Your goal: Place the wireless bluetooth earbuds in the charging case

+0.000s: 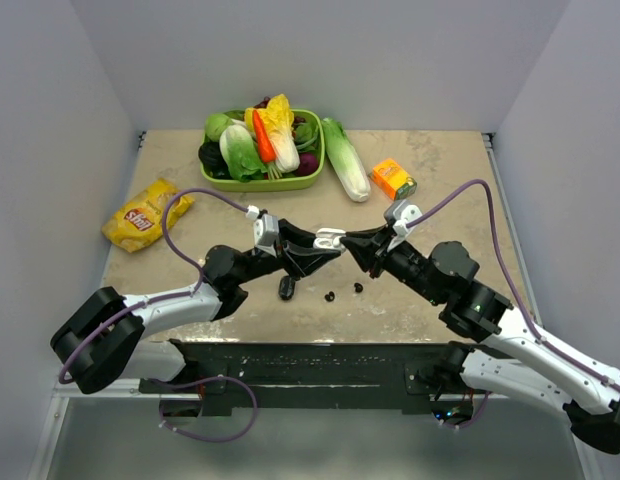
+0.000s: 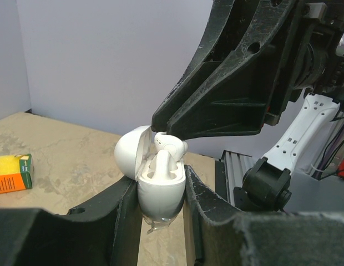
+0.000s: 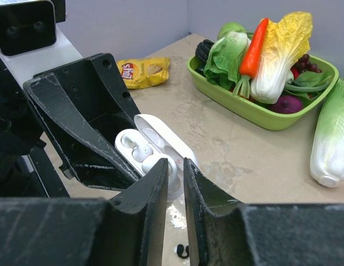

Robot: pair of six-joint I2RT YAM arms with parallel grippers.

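The white charging case (image 2: 161, 194), lid (image 2: 131, 152) raised, is gripped between the fingers of my left gripper (image 1: 318, 250), above the table. A white earbud (image 3: 159, 164) sits at the end of the case nearer my right gripper. In the left wrist view, the right fingertips (image 2: 175, 123) are right at the top of this earbud (image 2: 171, 145); whether they touch it is unclear. The right fingers stand slightly apart, with a narrow gap showing between them. At the case's other end, a rounded white shape (image 3: 140, 151) lies in the slot; whether it is an earbud is hard to tell.
On the table below lie a black case (image 1: 287, 288) and two small black earbuds (image 1: 330, 296). Farther back are a green vegetable basket (image 1: 315, 178), a cabbage (image 1: 345, 160), and an orange-yellow box (image 1: 393, 178). A yellow chip bag (image 1: 147, 215) lies left.
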